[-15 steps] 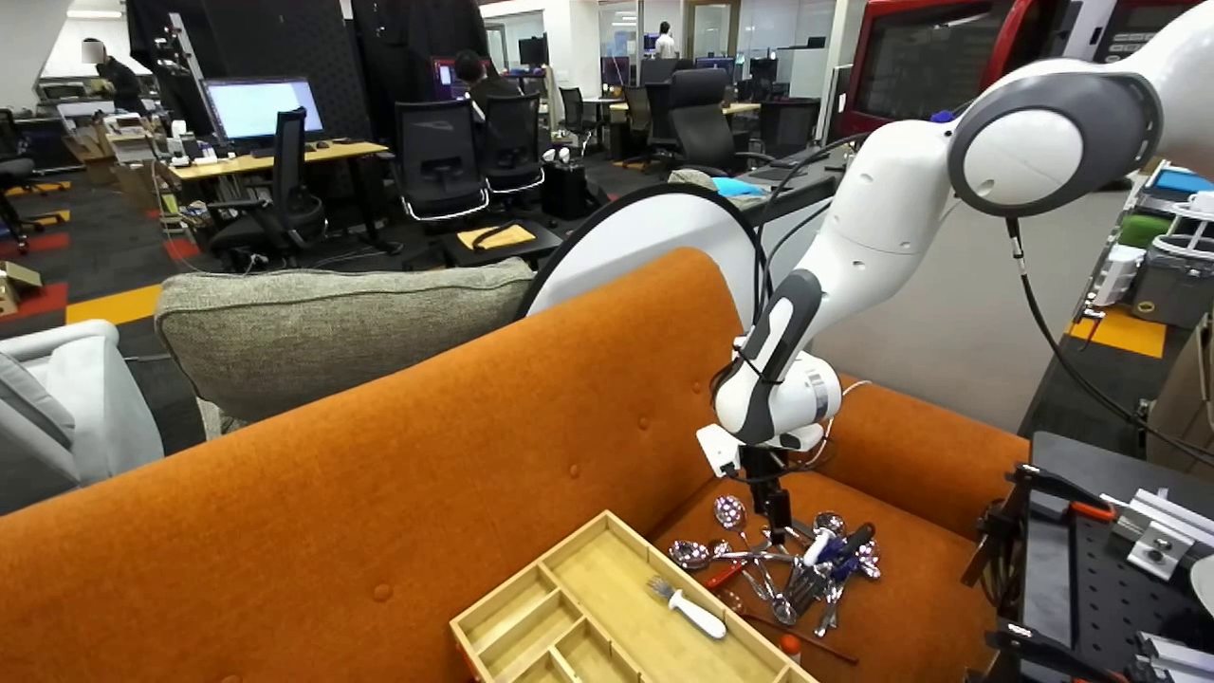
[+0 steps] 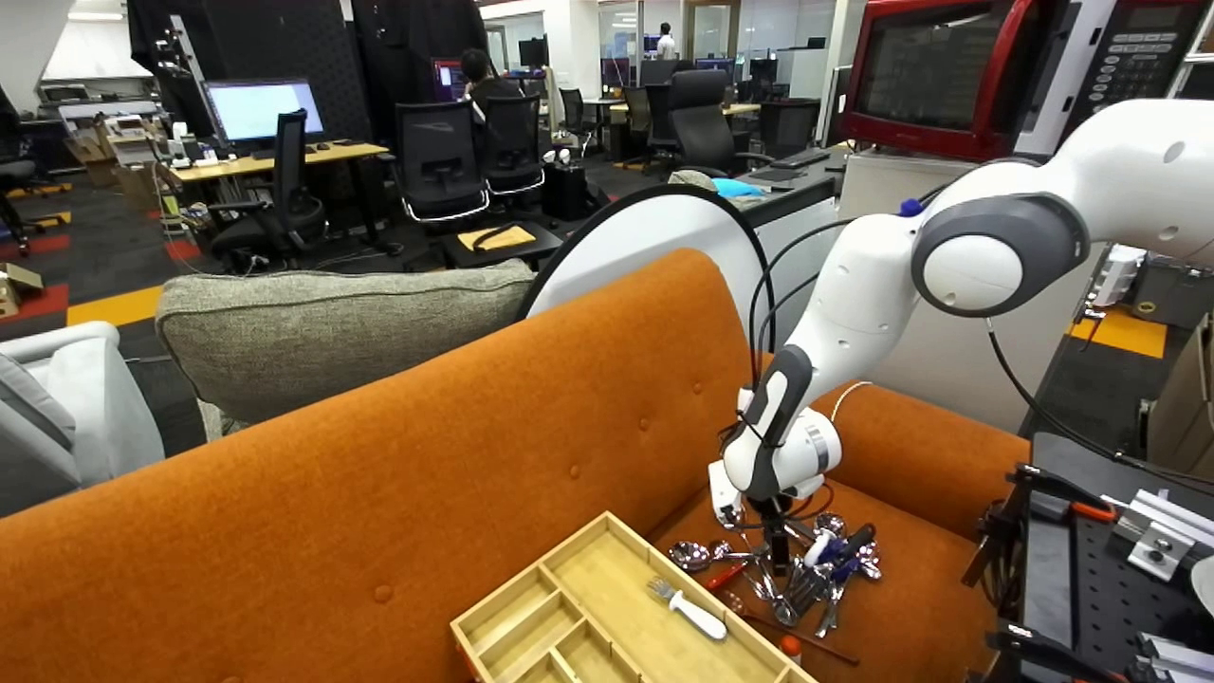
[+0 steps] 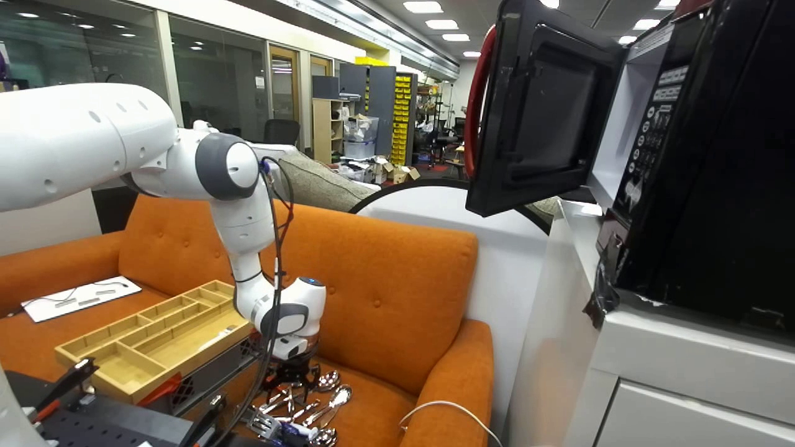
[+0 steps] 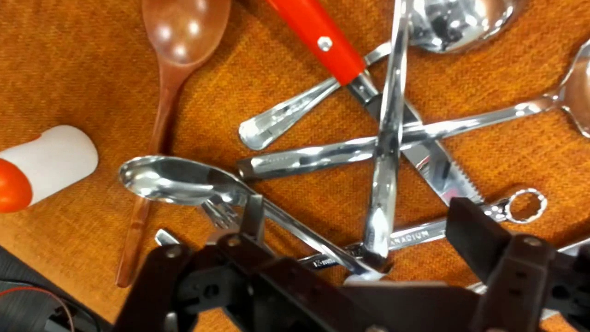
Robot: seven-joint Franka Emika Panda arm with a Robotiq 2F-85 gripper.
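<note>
My gripper stands open, low over the pile of cutlery and tools on the orange sofa seat. In the wrist view, the end of an upright-running metal handle (image 4: 381,204) and part of a wrench (image 4: 412,237) show between its fingers, with nothing gripped. A metal spoon (image 4: 166,180) passes by the left finger (image 4: 251,218). Farther up lie a red-handled knife (image 4: 326,44) and another spoon handle (image 4: 321,157). To the left is a wooden spoon (image 4: 185,27). A white-handled fork (image 2: 696,615) rests in the wooden tray (image 2: 609,535).
An orange-and-white object (image 4: 58,160) lies left of the wooden spoon. The sofa back (image 2: 512,421) rises behind the pile, and a black perforated bench (image 2: 1121,581) stands to the right. The microwave door (image 3: 555,104) hangs open.
The arm has come down, bringing my gripper from above the pile to close over the cutlery. The tray and its fork have stayed put.
</note>
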